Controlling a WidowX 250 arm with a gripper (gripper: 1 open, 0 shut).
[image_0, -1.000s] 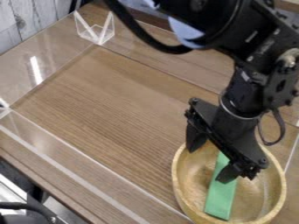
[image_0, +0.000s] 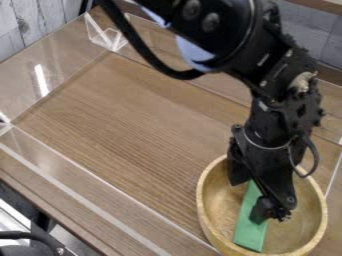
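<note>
A black gripper (image_0: 254, 186) hangs from the arm at the right, its fingers open and lowered into a tan round bowl (image_0: 214, 220) near the bottom right. In the bowl lies a green rectangular block (image_0: 249, 232), its upper part partly hidden by the fingers. The fingertips are around or just over the block's upper end; whether they touch it I cannot tell.
The wooden table (image_0: 120, 130) is mostly clear across its middle and left. A small clear plastic object (image_0: 107, 27) stands at the back left. Dark cables and a white wall edge are at the left.
The gripper has moved down into the bowl, its fingers now nearer the green block. The bowl and block look unmoved.
</note>
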